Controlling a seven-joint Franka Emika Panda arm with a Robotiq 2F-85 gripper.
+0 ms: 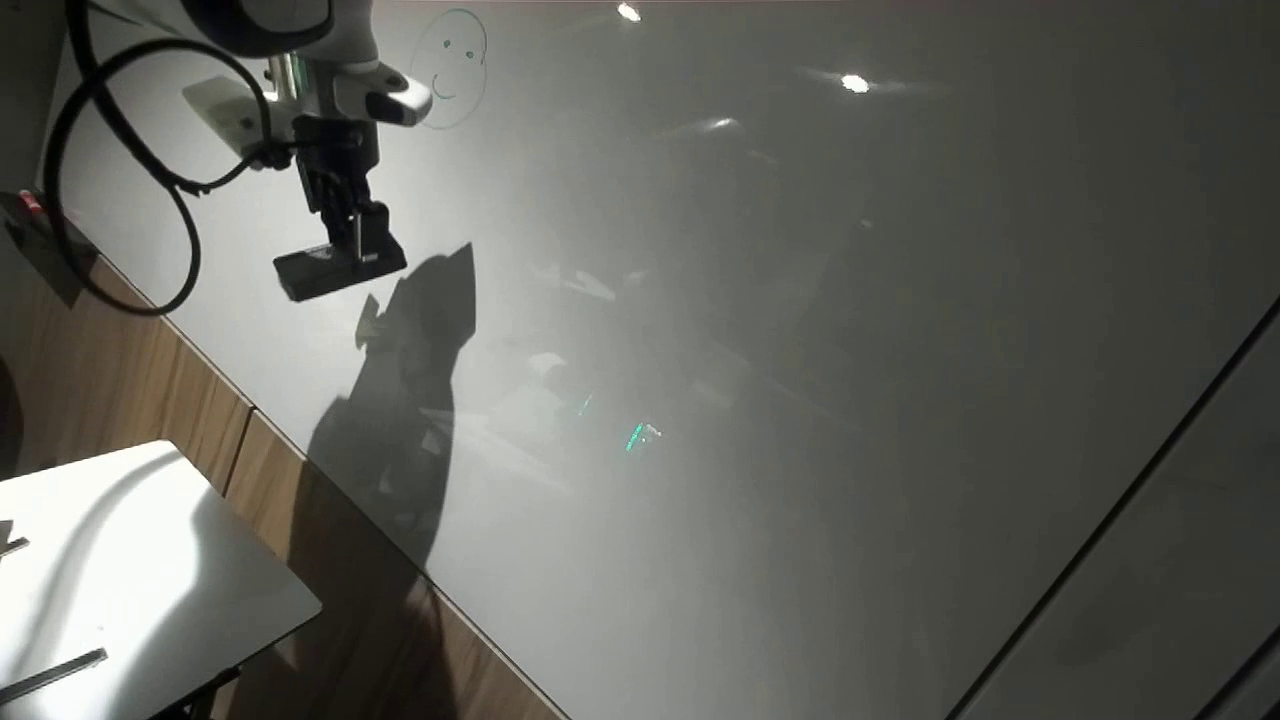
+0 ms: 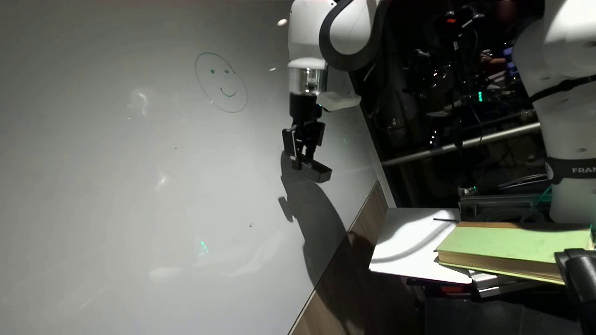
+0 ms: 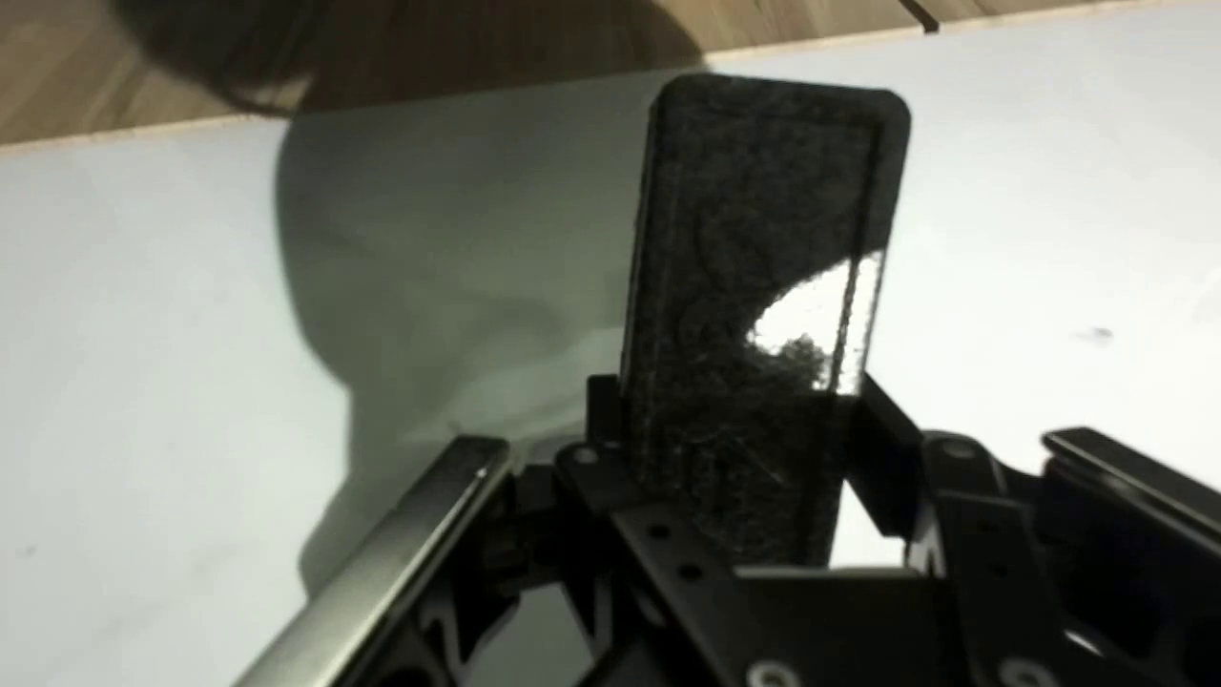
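A dark rectangular block like a whiteboard eraser (image 3: pixel 755 252) is pinched between the black fingers of my gripper. In exterior view 1 the eraser (image 1: pixel 318 274) hangs tilted over the grey-white whiteboard (image 1: pixel 744 504), its shadow falling beside it. Exterior view 2 has my gripper (image 2: pixel 303 159) pointing down with the eraser (image 2: pixel 316 169) in it; whether it touches the board cannot be told. A thin green smiley face (image 2: pixel 220 82) is drawn on the board, farther up than the eraser and apart from it.
Wood panelling (image 1: pixel 270 480) borders the board. Beyond it stands a small white table (image 1: pixel 108 564), with a green book (image 2: pixel 514 245) lying at that side in exterior view 2. The base of my own white arm (image 2: pixel 575 123) is at the far right. Most of the board is bare.
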